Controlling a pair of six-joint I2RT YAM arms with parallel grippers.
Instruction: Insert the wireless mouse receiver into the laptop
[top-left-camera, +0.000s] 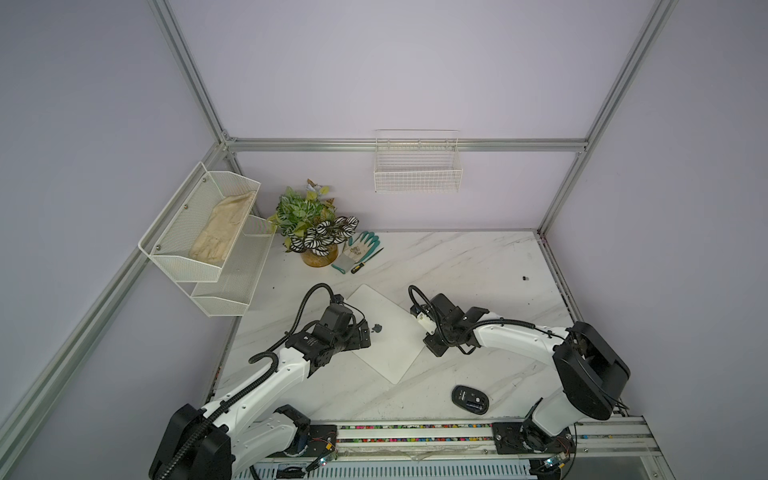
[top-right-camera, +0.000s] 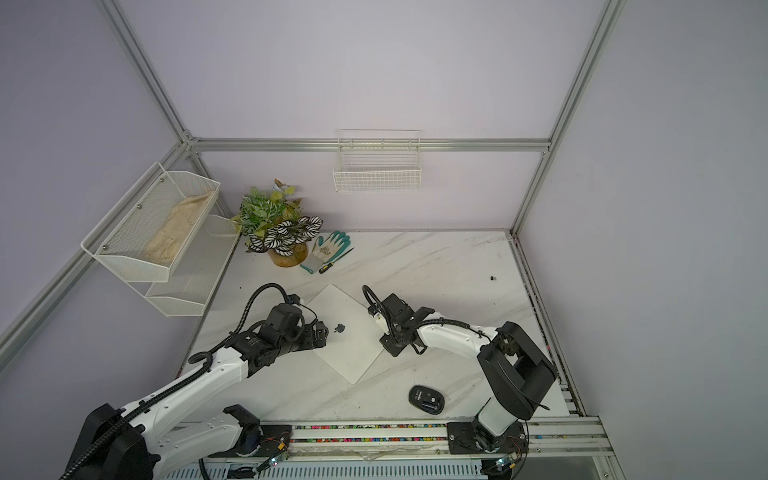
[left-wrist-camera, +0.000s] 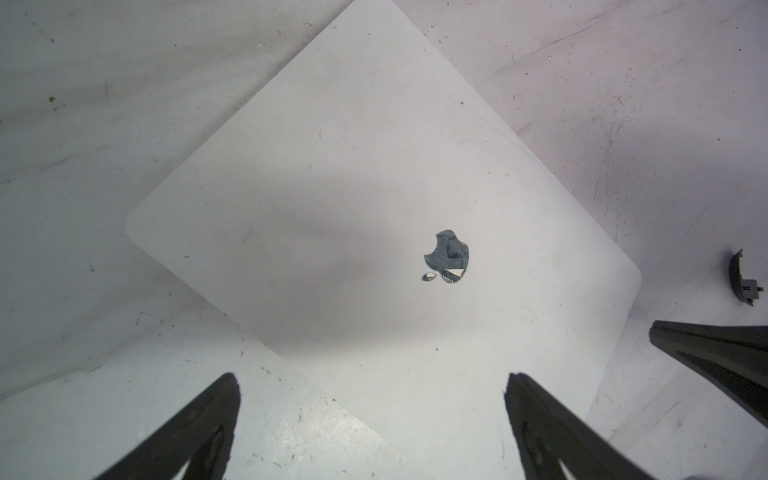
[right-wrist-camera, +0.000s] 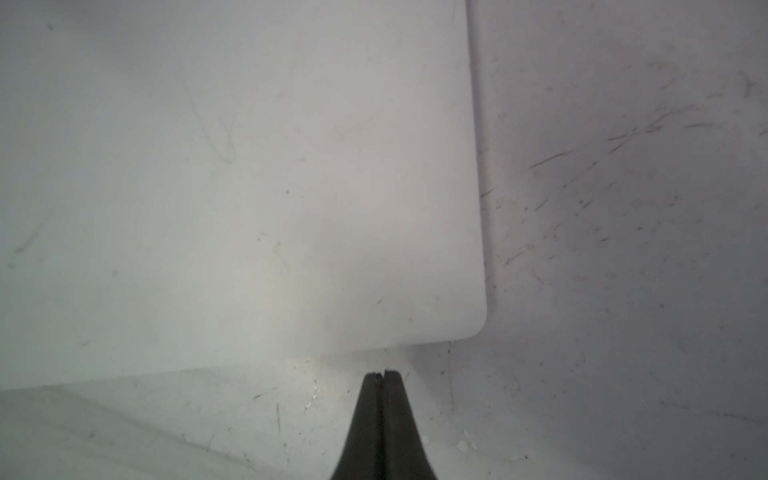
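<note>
A closed silver laptop (top-left-camera: 384, 352) lies flat at the table's middle, turned diagonally, its dark logo (left-wrist-camera: 448, 260) upward. My left gripper is open over it with nothing between the fingers. My right gripper is shut and empty, just beside a rounded corner of the laptop. A black mouse (top-left-camera: 469, 398) lies on the table at the front right, below my right arm. No receiver can be clearly told apart; a small dark piece (left-wrist-camera: 742, 280) shows at the edge of the left wrist view.
A potted plant (top-left-camera: 308, 216), work gloves (top-left-camera: 352, 249) and a screwdriver (top-left-camera: 364, 262) lie at the back left. Wire baskets (top-left-camera: 209, 240) hang on the left wall, another (top-left-camera: 417, 164) on the back wall. The back right tabletop (top-left-camera: 472, 264) is mostly clear.
</note>
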